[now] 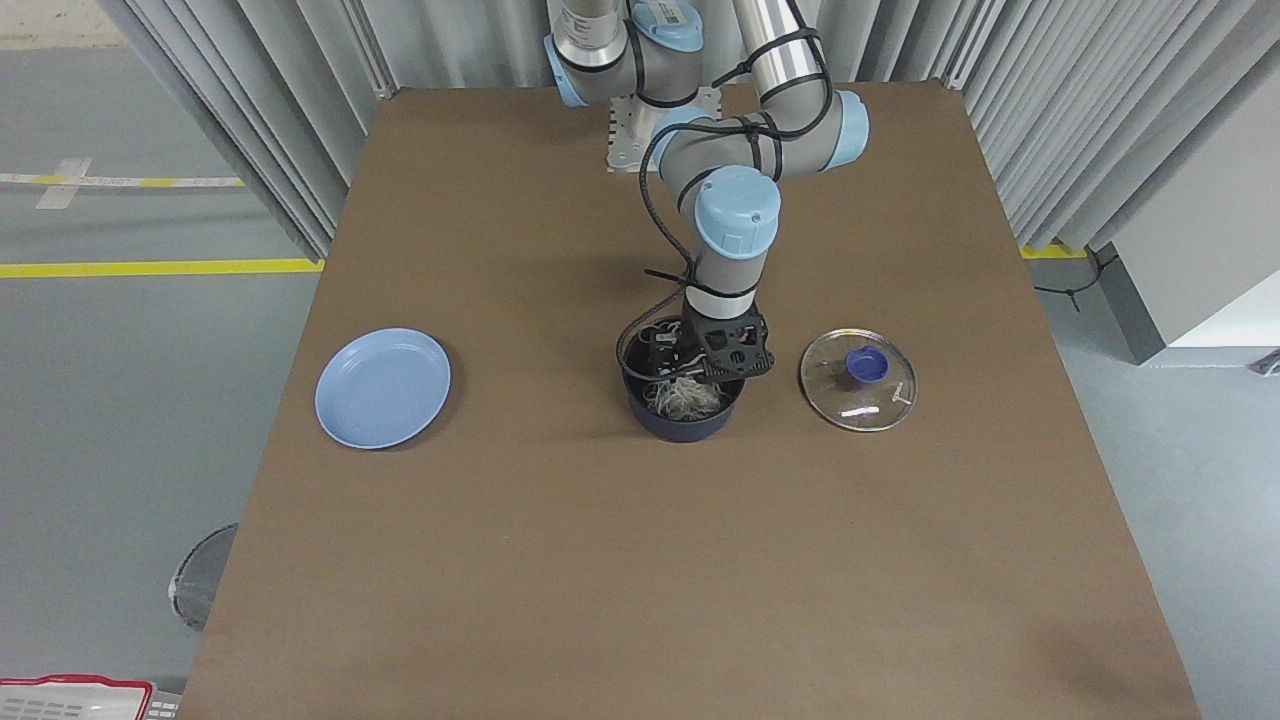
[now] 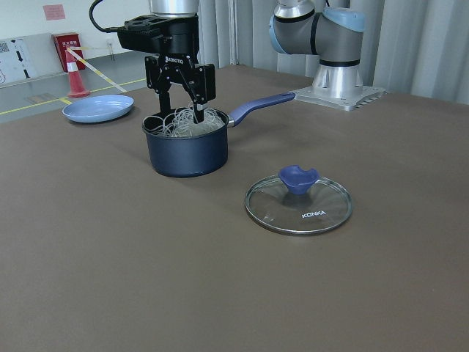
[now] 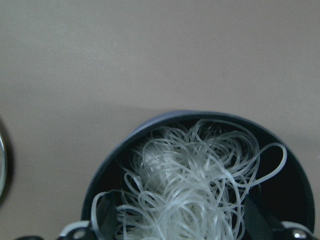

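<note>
A dark blue pot (image 2: 187,154) with a blue handle stands mid-table, holding a loose tangle of pale noodles (image 3: 185,180). My gripper (image 2: 180,108) is down at the pot, its fingertips inside the rim among the noodles. The fingers look apart in the left and wrist views, one at either side of the pot's interior, though whether they grip strands is hard to tell. The glass lid (image 1: 828,390) with a blue knob lies flat to the pot's right in the front view.
An empty blue plate (image 1: 381,388) sits on the left of the brown table (image 1: 672,564). The near half of the table is bare.
</note>
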